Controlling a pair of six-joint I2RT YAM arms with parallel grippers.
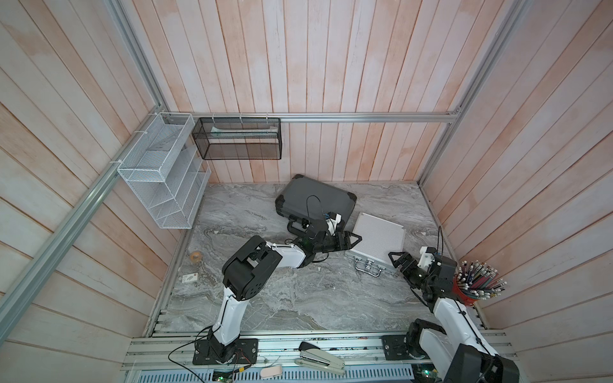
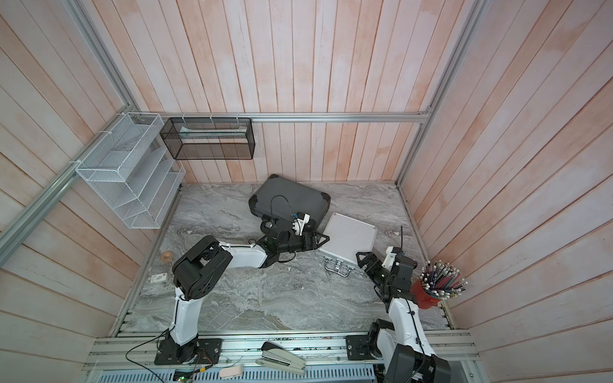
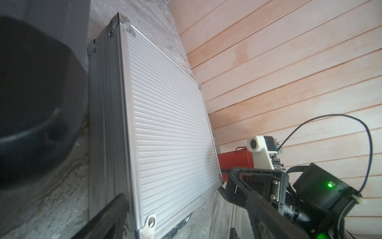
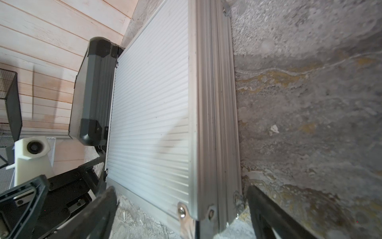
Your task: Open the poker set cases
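Observation:
A silver ribbed aluminium case [image 1: 376, 233] lies flat and closed on the table, latch and handle [image 1: 368, 268] toward the front. Behind it to the left is a larger dark grey case [image 1: 316, 194], also closed. My left gripper [image 1: 351, 240] is open at the silver case's left end, its fingers low beside the front-left corner in the left wrist view. My right gripper [image 1: 397, 260] is open at the right end, with the front-right corner between its spread fingers in the right wrist view. Whether either touches the case cannot be told.
A red holder [image 1: 463, 293] full of pens stands at the right edge. A white wire shelf [image 1: 162, 185] and black mesh basket [image 1: 237, 150] hang on the walls. A tape roll [image 1: 194, 257] lies at left. The front middle of the table is clear.

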